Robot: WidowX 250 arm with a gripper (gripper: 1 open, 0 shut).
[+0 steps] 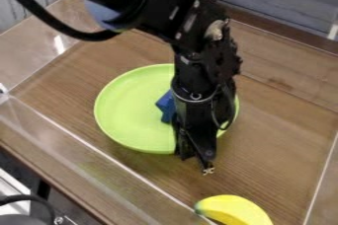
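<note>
A bright green plate (126,111) lies on the wooden surface, with a blue object (165,105) on it, partly hidden behind my arm. My black gripper (207,168) reaches down over the plate's right side, its tip just beyond the near right rim, shut, with nothing visible in it. A yellow banana (235,210) lies at the bottom edge of the view, nearer than the gripper tip and a little right of it.
The wooden surface (284,140) is clear to the right of the plate. Clear panels border the left and near sides. A grey wall stands at the back.
</note>
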